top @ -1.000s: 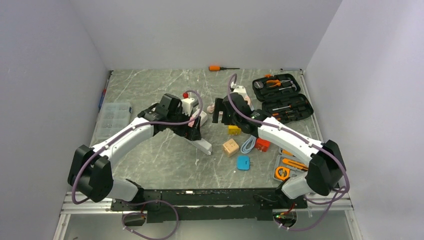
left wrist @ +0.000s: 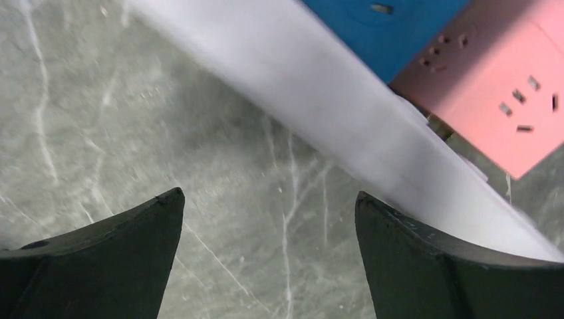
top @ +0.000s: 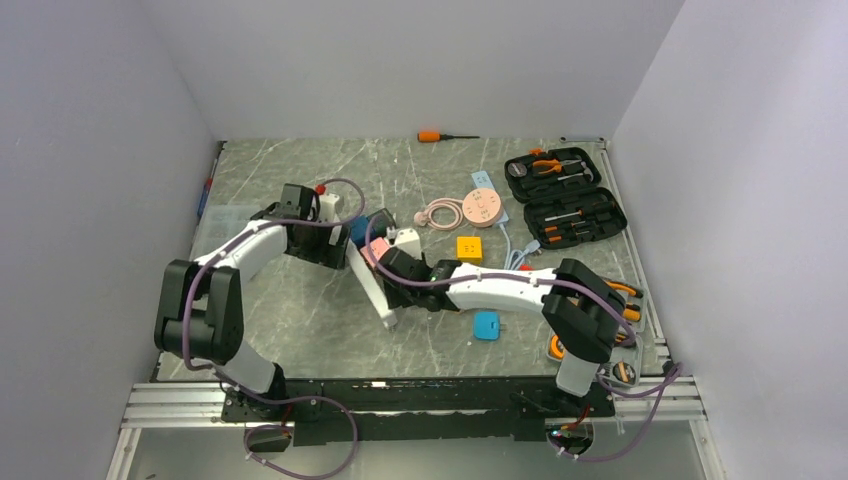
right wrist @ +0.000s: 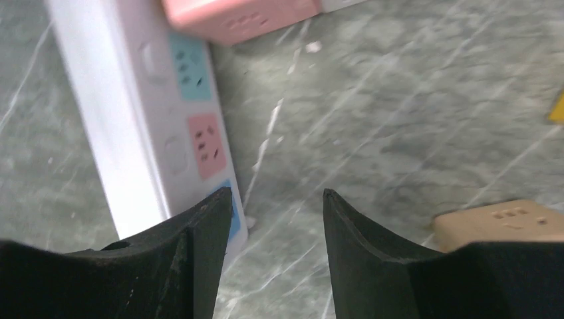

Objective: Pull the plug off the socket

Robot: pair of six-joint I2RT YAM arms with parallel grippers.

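A white power strip point(left wrist: 312, 100) with coloured sockets point(right wrist: 199, 139) lies diagonally on the marble table, a pink cube plug point(left wrist: 499, 86) and a blue one point(left wrist: 386, 26) along its far side. My left gripper point(top: 335, 247) is open beside the strip's upper left end, with bare table between its fingers in the left wrist view. My right gripper point(top: 390, 275) is low over the strip's right side; its fingers point(right wrist: 352, 266) stand apart in the right wrist view, and whether anything is between them is unclear.
A wooden cube point(right wrist: 499, 226), a yellow cube point(top: 469, 250), a blue adapter point(top: 486, 326) and coiled cables lie to the right. An open tool case point(top: 572, 227) is at the back right. The front-left table is fairly clear.
My left gripper has moved left and my right gripper down and left, toward the strip. The strip has shifted down and left at its lower end.
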